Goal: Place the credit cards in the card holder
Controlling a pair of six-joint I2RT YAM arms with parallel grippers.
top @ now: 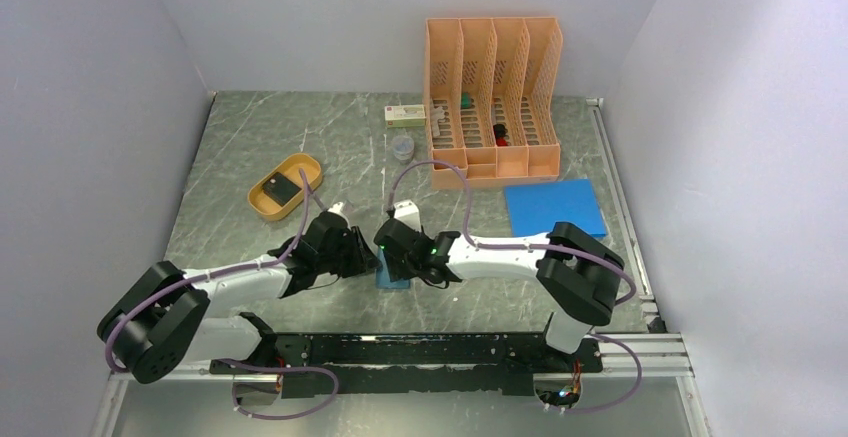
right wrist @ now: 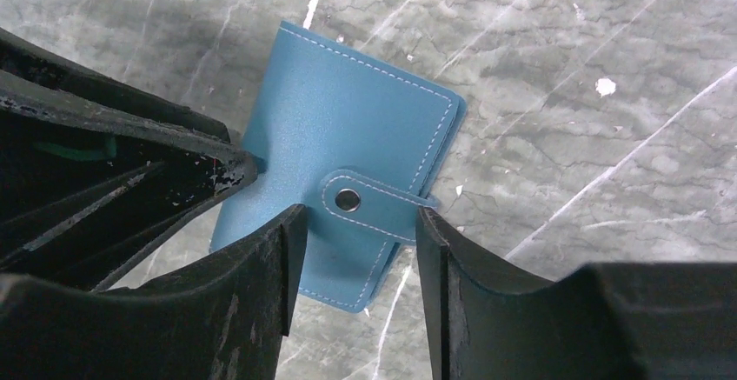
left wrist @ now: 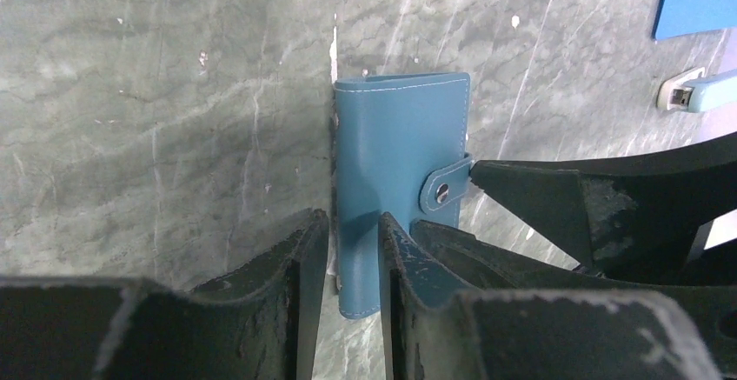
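A blue card holder (left wrist: 395, 136) with white stitching lies on the table. Its strap (right wrist: 374, 204) with a metal snap lies across the front, closed or nearly so. My left gripper is partly open over the holder's left edge, one finger outside it and one above the cover. My right gripper is partly open too, its fingertips on either side of the strap; whether they touch it I cannot tell. In the top view both grippers meet over the holder (top: 392, 280), hiding most of it. No credit card can be made out.
A yellow tray (top: 312, 169) with a black item (top: 281, 189) stands at left. At the back are an orange rack (top: 497, 157), a small box (top: 404, 116) and a clear round container (top: 402, 148). A blue sheet (top: 555, 208) lies at right.
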